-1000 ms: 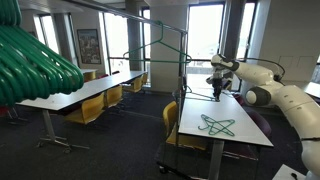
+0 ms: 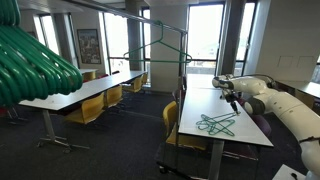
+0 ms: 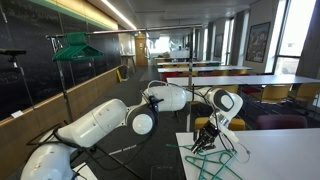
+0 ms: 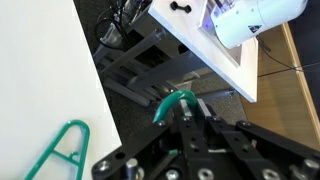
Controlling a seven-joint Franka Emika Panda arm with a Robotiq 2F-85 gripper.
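Note:
My gripper is shut on a green hanger (image 4: 177, 100), whose curved green part rises between the fingers in the wrist view. Most of the held hanger is hidden below the gripper there. Exterior view 1 has the gripper (image 2: 236, 104) low over the right side of the white table (image 2: 205, 98), with green hangers (image 2: 217, 124) beside and below it. The same green shapes (image 3: 210, 164) overlap beneath the gripper (image 3: 203, 140) in exterior view 2, so the held one is hard to tell apart from one lying on the table. Part of another hanger (image 4: 66, 150) lies at lower left in the wrist view.
A rack holds a lone hanger (image 2: 157, 48) and a dense row of green hangers (image 2: 35, 70) at the left. Yellow chairs (image 2: 170, 118) stand along the table. The wrist view shows a white device (image 4: 245, 20) on another surface. Much of the white tabletop is bare.
The gripper has come down and toward the near right over the table. The held hanger has come with it and now overlaps the lying one in exterior view 1.

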